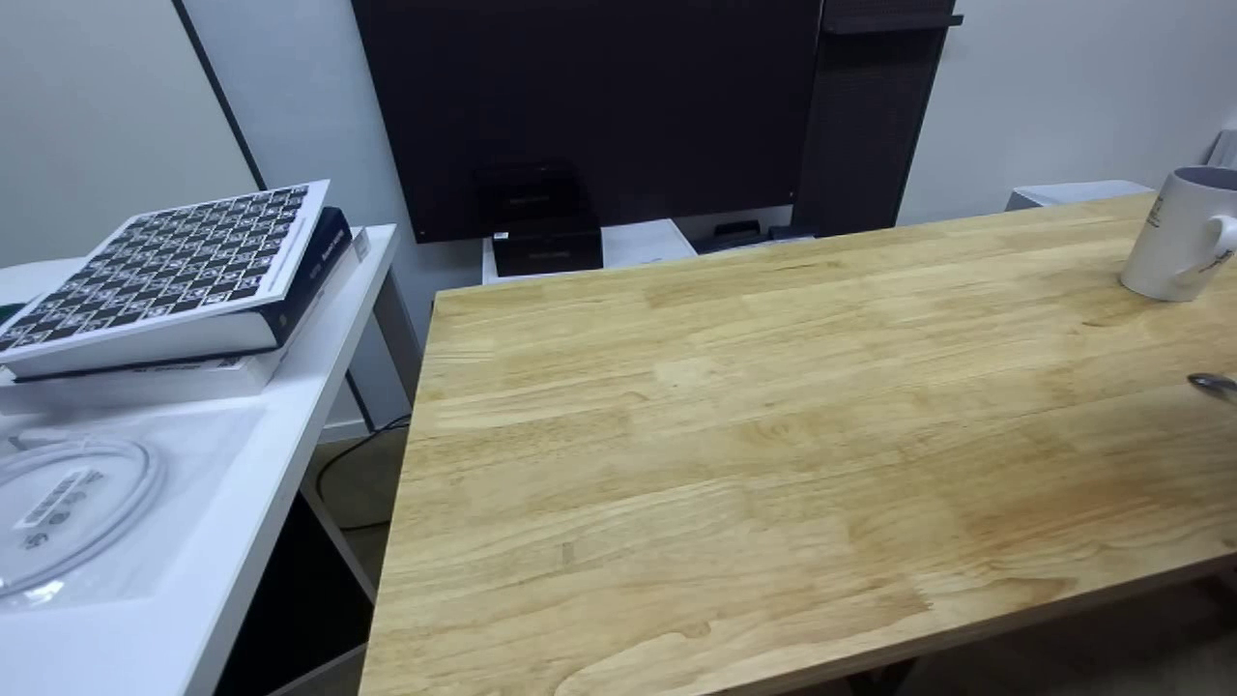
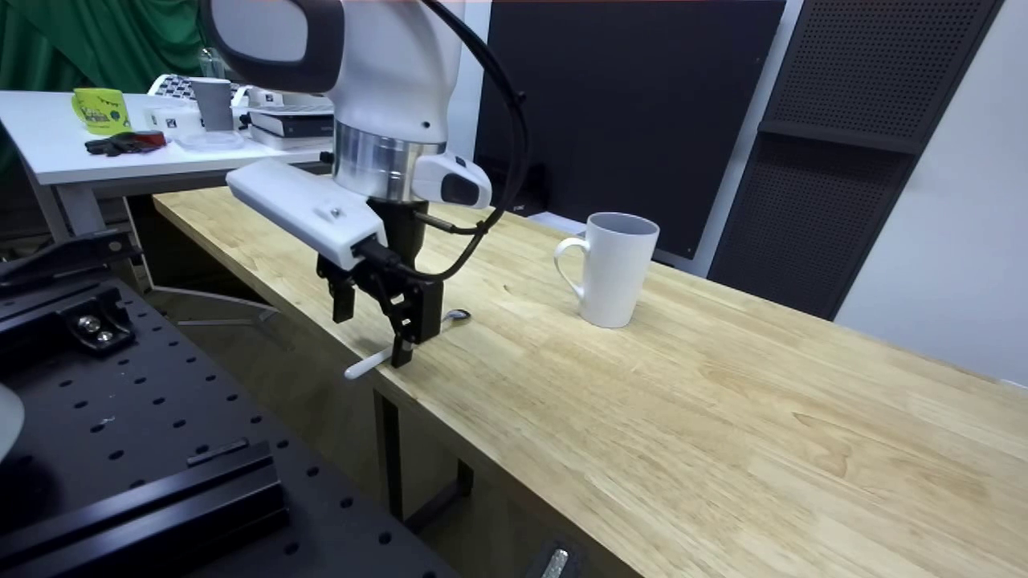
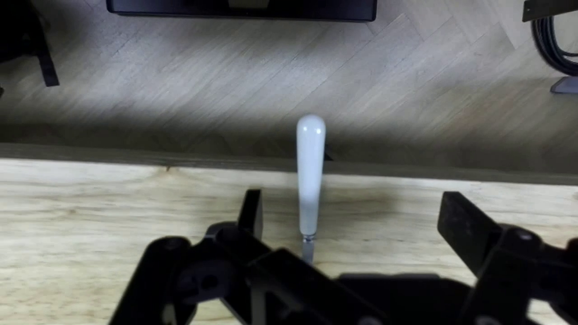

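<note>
A spoon with a white handle (image 3: 310, 178) lies on the wooden table, the handle's end sticking out past the front edge. Its metal bowl (image 2: 457, 315) rests on the wood, pointing toward the mug side; only that bowl (image 1: 1213, 383) shows at the right border of exterior view 1. My gripper is open over the spoon, one finger on each side of the handle and clear of it in the wrist view. The gripper's body hides part of the spoon. A white mug (image 2: 619, 270) stands upright behind the spoon, its handle turned to the left in exterior view 2.
The wooden table (image 1: 719, 464) is bare over its left and middle. A white side table (image 1: 296, 406) holds books (image 1: 162, 278) and a bagged cable (image 1: 87, 510). A black perforated plate (image 2: 193, 405) lies across a gap from the table's front edge.
</note>
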